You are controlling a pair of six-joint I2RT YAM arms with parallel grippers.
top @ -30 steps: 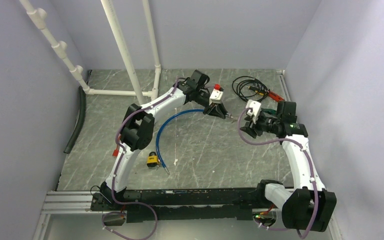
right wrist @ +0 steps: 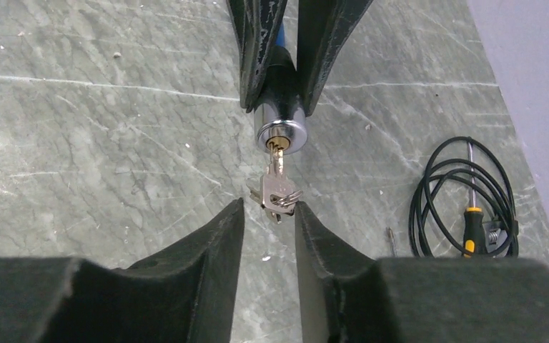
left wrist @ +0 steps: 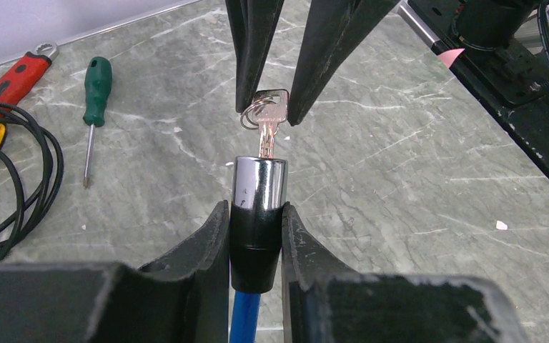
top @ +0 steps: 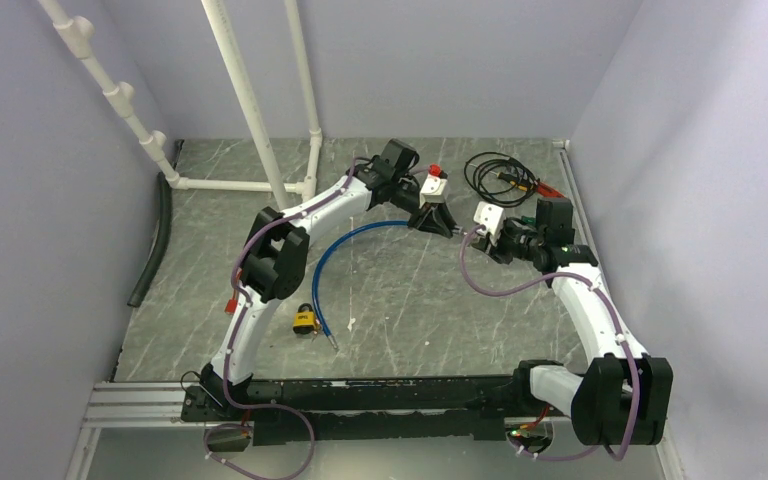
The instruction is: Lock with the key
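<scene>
In the left wrist view my left gripper is shut on the black and chrome lock end point(left wrist: 259, 180) of the blue cable lock point(top: 318, 280). A small silver key point(left wrist: 266, 139) stands in the chrome face, its blade partly inside and a ring through its head. My right gripper is part open at the key's head point(right wrist: 279, 194), one fingertip to each side. A gap shows between the key and the left-hand finger point(right wrist: 218, 243) in the right wrist view; the other fingertip looks close to the ring, and contact cannot be told.
A coiled black cable point(right wrist: 425, 175) and a green-handled screwdriver point(left wrist: 98, 89) lie beyond the grippers. A yellow padlock point(top: 305, 320) rests near the cable's free end. White pipes point(top: 250, 100) rise behind my left arm. The tabletop between the arms is mostly bare.
My right gripper has moved left, closing in on the key and the lock end. The left arm and the blue cable have hardly shifted.
</scene>
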